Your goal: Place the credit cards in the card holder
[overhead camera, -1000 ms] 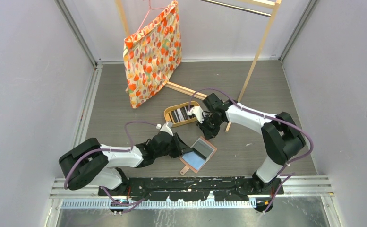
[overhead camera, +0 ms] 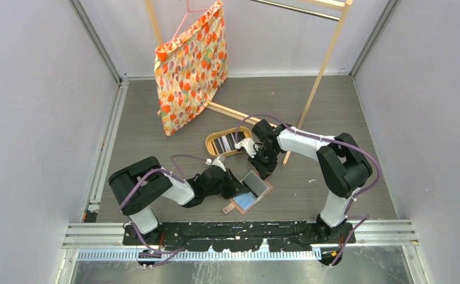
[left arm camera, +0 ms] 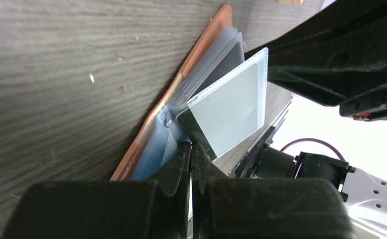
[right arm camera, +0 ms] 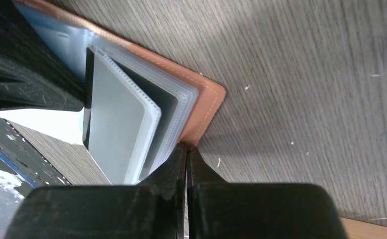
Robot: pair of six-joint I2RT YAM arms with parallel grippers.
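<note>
The card holder (overhead camera: 244, 200) lies open on the table between my grippers, pink with clear and blue sleeves (right arm camera: 57, 35). A grey card-like piece (left arm camera: 228, 104) (right arm camera: 116, 119) stands raised over the sleeves. My left gripper (overhead camera: 241, 189) is shut at the holder's blue sleeves, under that piece, with nothing clear between its fingers. My right gripper (overhead camera: 264, 174) is shut on the holder's pink edge at the other end.
A yellow tray (overhead camera: 210, 146) with several dark and light cards lies behind the holder. Wooden bars (overhead camera: 227, 111) and a floral cloth (overhead camera: 189, 71) on a rack stand further back.
My left gripper has moved right and onto the card holder. My right gripper has moved slightly toward the front, onto the holder's upper edge.
</note>
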